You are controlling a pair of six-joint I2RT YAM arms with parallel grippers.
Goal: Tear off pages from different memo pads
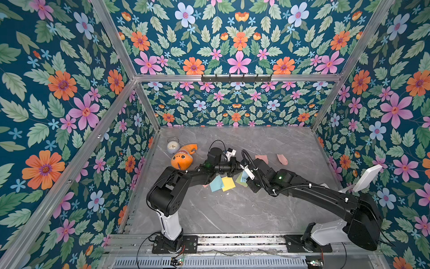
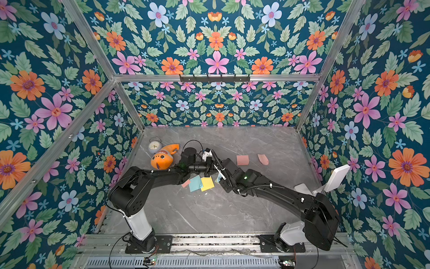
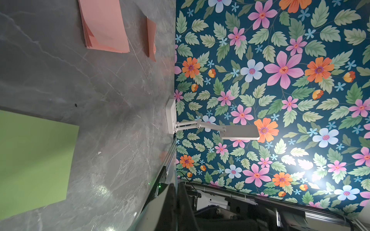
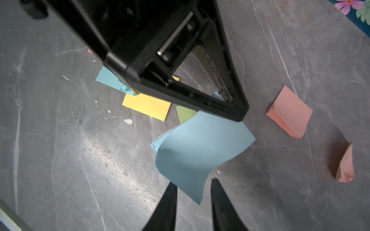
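Observation:
At the table's middle the two grippers meet over the memo pads. In the right wrist view a light blue pad (image 4: pixel 200 146) has its top page curled up, under the other gripper's black body. The fingertips of my right gripper are parted at that page's lower edge; whether they pinch it is unclear. My left gripper is shut; the light blue page is pinched between its fingers. A yellow pad (image 4: pixel 146 107), teal pad (image 4: pixel 109 79), green pad (image 3: pixel 34 161) and pink pad (image 4: pixel 289 111) lie around them, with a loose curled pink page (image 4: pixel 345 163) at the right.
An orange plush toy (image 1: pixel 181 159) and a small clock (image 1: pixel 173 145) stand at the back left. A white object (image 1: pixel 365 179) stands at the right edge. The front of the table is largely clear.

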